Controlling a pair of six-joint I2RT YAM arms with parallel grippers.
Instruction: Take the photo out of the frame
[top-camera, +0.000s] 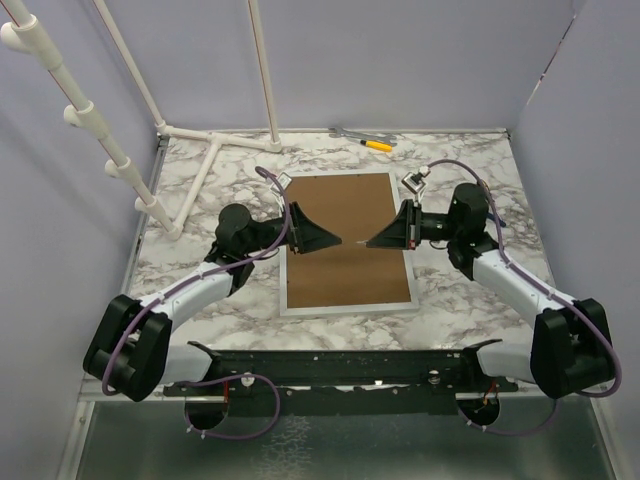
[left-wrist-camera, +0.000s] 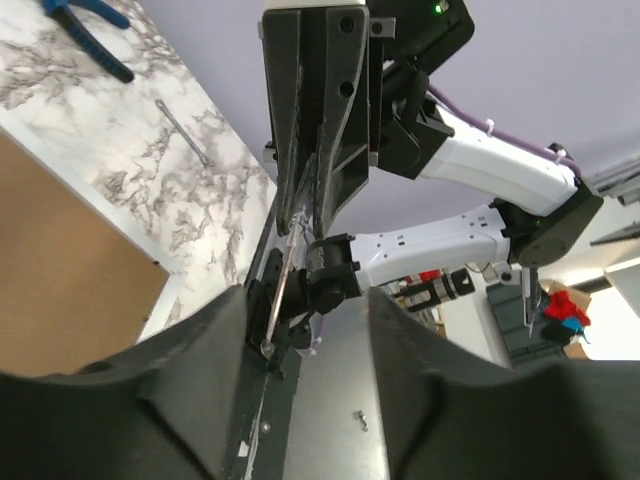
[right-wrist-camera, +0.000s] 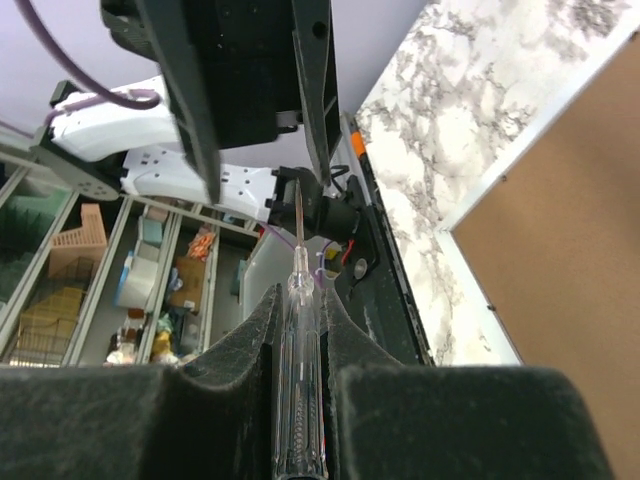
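A thin screwdriver with a clear handle (right-wrist-camera: 297, 350) is gripped in my right gripper, whose fingers are shut on the handle; its bare shaft (left-wrist-camera: 275, 305) points toward the left arm. My left gripper stands open, its fingertips parted just beyond the shaft's tip and apart from it. Beneath both arms the picture frame (top-camera: 350, 312) lies flat on the table, its brown backing board (top-camera: 345, 285) facing up. The photo itself is out of sight.
Pliers (left-wrist-camera: 95, 45) and a slim metal tool (left-wrist-camera: 185, 135) lie on the marble right of the frame. A yellow-handled tool (top-camera: 375, 146) rests at the table's back edge. White pipes (top-camera: 200, 185) stand at the back left.
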